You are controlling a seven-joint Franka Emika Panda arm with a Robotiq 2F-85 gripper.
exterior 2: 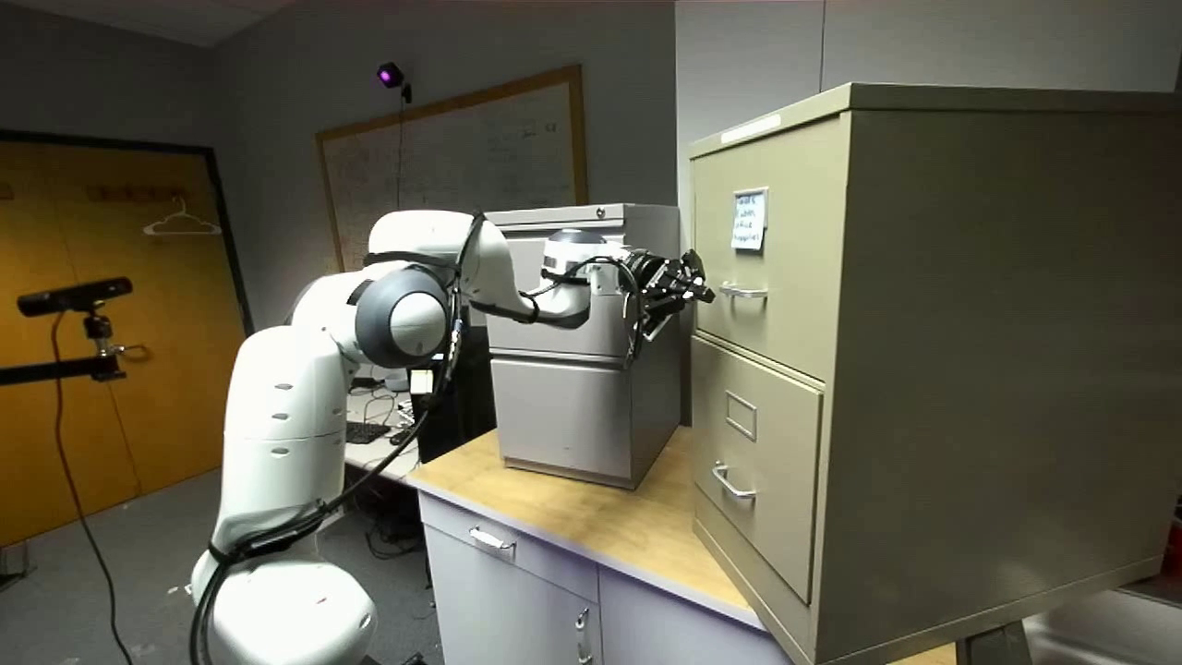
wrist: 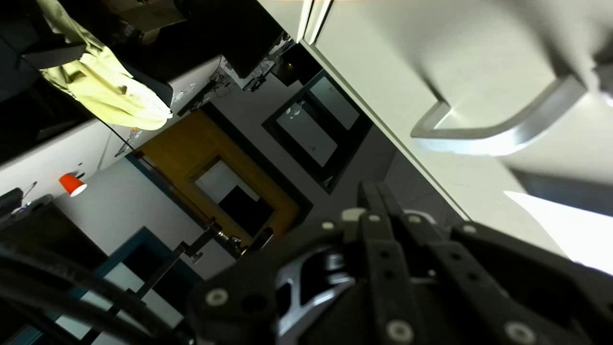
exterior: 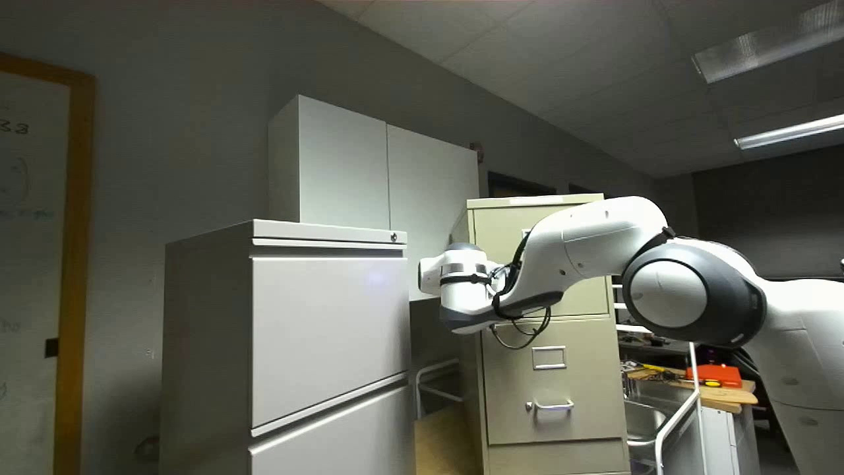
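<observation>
The tan filing cabinet point(exterior 2: 1008, 332) has a silver handle point(exterior 2: 742, 292) on its upper drawer point(exterior 2: 803, 255) and another handle point(exterior 2: 731, 483) on the lower one. Close to the upper handle, just left of it in exterior view 2, is my gripper point(exterior 2: 700, 279). Seen from the wrist, the gripper is shut, its fingers together with nothing visible between them. The curved upper handle point(wrist: 494, 141) appears up and to the right of the fingertips, with a gap showing in that view. In exterior view 1 the arm's wrist hides the gripper.
A grey cabinet point(exterior 2: 565, 410) stands behind the arm on the wooden counter point(exterior 2: 576, 515). A labelled card point(exterior 2: 749, 221) sits above the upper handle. White wall cabinets point(exterior: 348, 170) hang behind. Bare counter shows in front of the grey cabinet.
</observation>
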